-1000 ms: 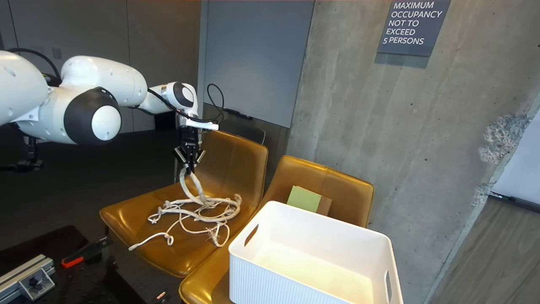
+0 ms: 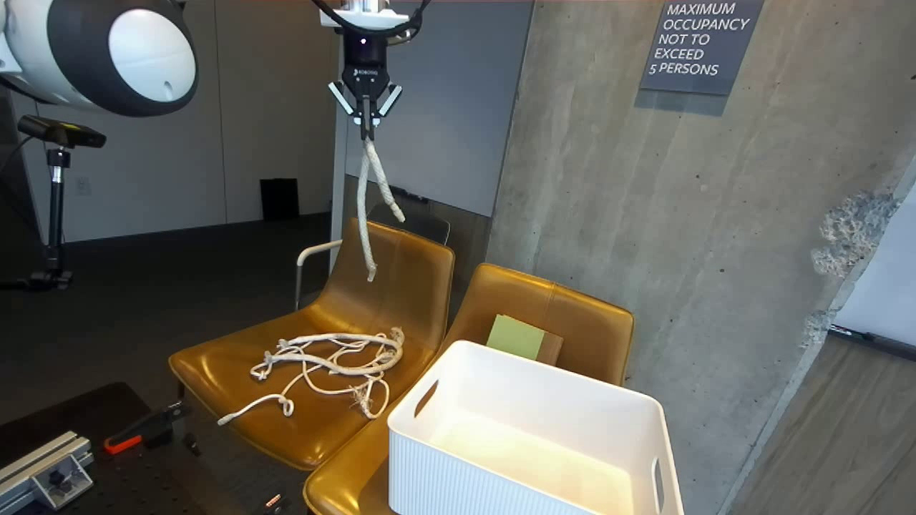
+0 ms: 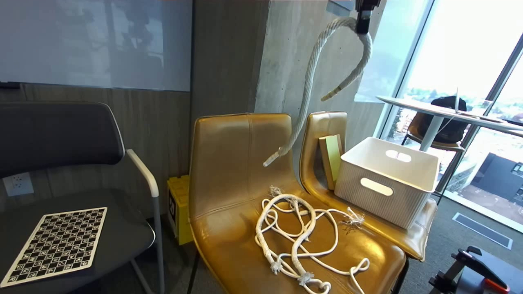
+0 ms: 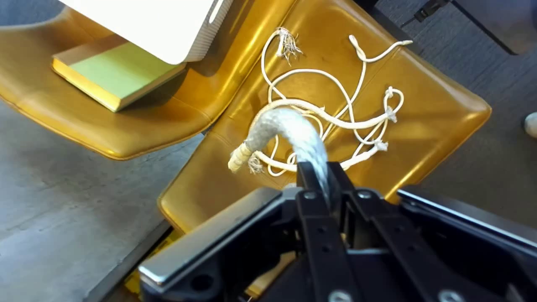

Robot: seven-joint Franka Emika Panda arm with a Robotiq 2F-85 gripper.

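My gripper (image 2: 367, 136) is shut on a thick white rope (image 3: 309, 81), held high above the left tan chair (image 2: 257, 343). Both rope ends hang free in the air, one lower than the other. In the wrist view the rope (image 4: 294, 126) bends away from between the fingertips. On the chair seat below lies a loose tangle of thinner white ropes (image 3: 294, 235), with knots and frayed ends, apart from the held rope. A white bin (image 2: 412, 463) stands on the neighbouring tan chair; its visible inside is empty.
A green-covered book or box (image 2: 515, 336) leans behind the bin against the chair back. In exterior view 2, a dark chair (image 3: 112, 245) with a patterned board (image 3: 56, 245) stands at left. A concrete wall (image 2: 730, 214) rises behind the bin.
My gripper has risen well up from the chair seat and moved slightly right, lifting the thick rope clear of the tangle. The other ropes and the bin stayed where they were.
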